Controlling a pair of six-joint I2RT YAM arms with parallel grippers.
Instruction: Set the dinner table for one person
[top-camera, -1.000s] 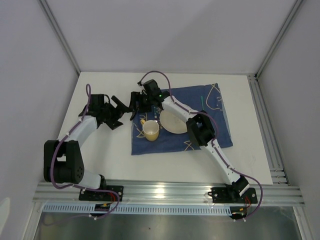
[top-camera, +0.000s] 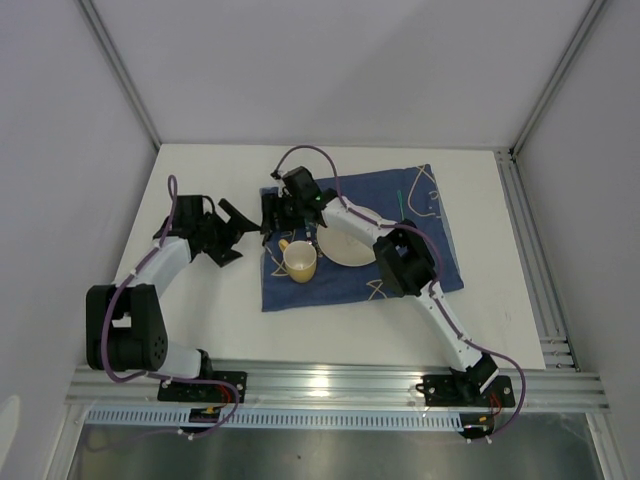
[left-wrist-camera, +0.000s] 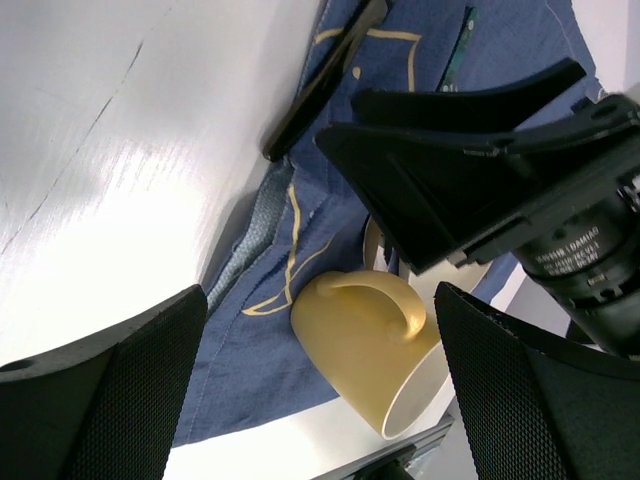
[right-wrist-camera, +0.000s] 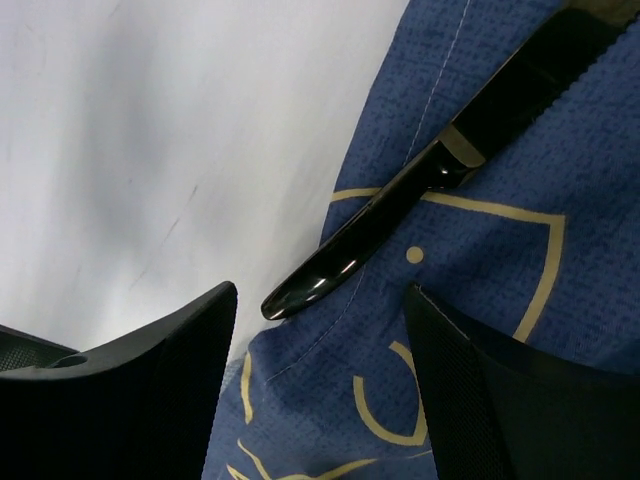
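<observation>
A blue placemat (top-camera: 330, 290) holds a cream plate (top-camera: 345, 247) and a yellow mug (top-camera: 299, 261). A black knife (right-wrist-camera: 370, 222) lies along the mat's left edge in the right wrist view. My right gripper is over that knife's handle end, its fingers apart with nothing held. My left gripper (top-camera: 241, 225) stands open over the bare table left of the mat; in the left wrist view the mug sits below it, with the right gripper's black body partly covering the mat. A thin green utensil (top-camera: 400, 205) lies right of the plate.
The white table (top-camera: 200, 325) is clear at the front, left and right. Grey walls and metal rails border it on the back and sides.
My left arm has shifted slightly left and toward the front. The right gripper has moved a little toward the front; the tableware looks unmoved.
</observation>
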